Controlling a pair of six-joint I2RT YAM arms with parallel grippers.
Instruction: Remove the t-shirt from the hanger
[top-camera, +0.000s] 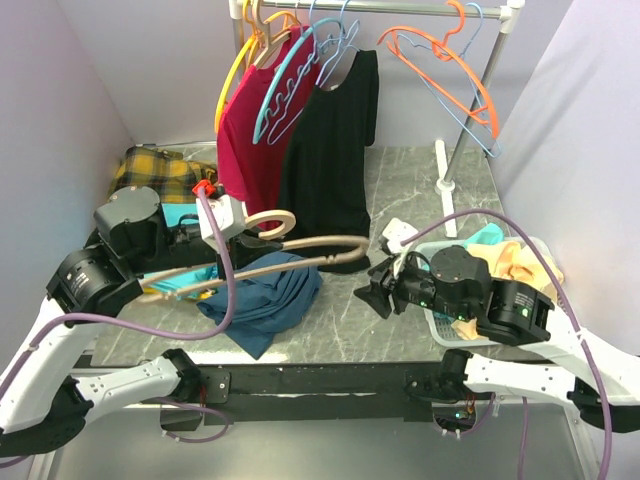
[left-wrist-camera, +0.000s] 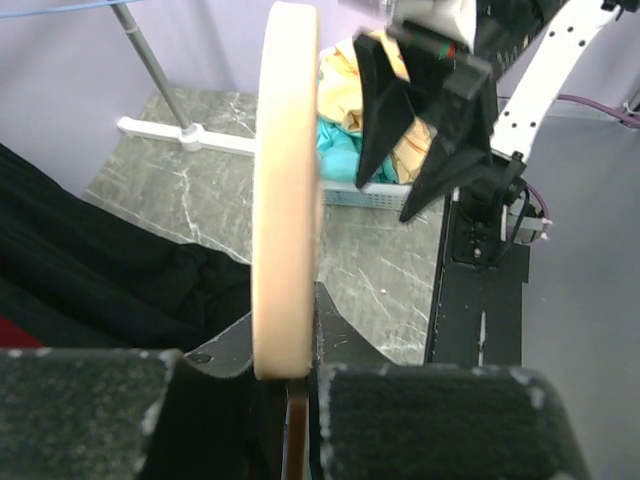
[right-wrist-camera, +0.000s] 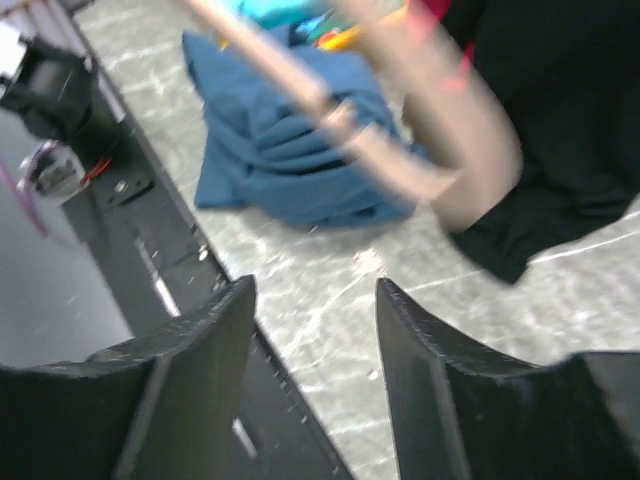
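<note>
A beige hanger (top-camera: 330, 250) with no shirt on it is held in my left gripper (top-camera: 245, 240), which is shut on it; in the left wrist view the hanger (left-wrist-camera: 282, 190) rises straight up from the fingers. My right gripper (top-camera: 378, 290) is part open to the right of the hanger, nothing between its fingers; in the right wrist view the hanger is blurred above it. A red shirt (top-camera: 255, 140) and a black shirt (top-camera: 330, 180) hang on the rack behind. A dark blue cloth (top-camera: 275, 300) lies on the floor below the hanger.
A basket (top-camera: 440, 330) of yellow and turquoise cloths stands at the right. Folded clothes, including a plaid one (top-camera: 150, 170), lie at the left back. Empty hangers (top-camera: 445, 70) hang on the rail. The marble surface between the blue cloth and basket is clear.
</note>
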